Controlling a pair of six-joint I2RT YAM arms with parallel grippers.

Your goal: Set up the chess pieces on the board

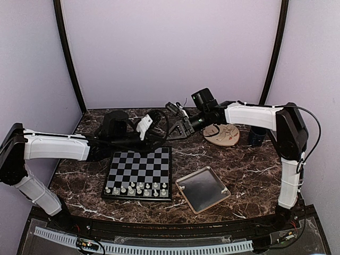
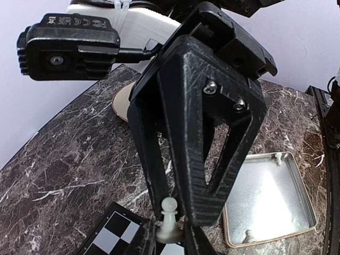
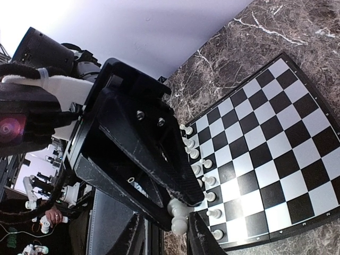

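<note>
Both grippers meet in mid-air above the back of the chessboard (image 1: 139, 171). A white pawn (image 2: 169, 223) shows between the fingertips in the left wrist view, and the same small piece (image 3: 179, 223) in the right wrist view. Which gripper grips it, or whether both do, I cannot tell. My left gripper (image 1: 158, 139) and right gripper (image 1: 180, 128) are close together, their fingertips partly hidden. White pieces (image 1: 131, 191) stand in rows along the board's near edge; the rest of the board is empty.
A metal tray (image 1: 203, 189) with a couple of white pieces lies right of the board. A round beige plate (image 1: 223, 138) sits behind, beside a dark cup (image 1: 257, 136). The marble table is clear at front right and far left.
</note>
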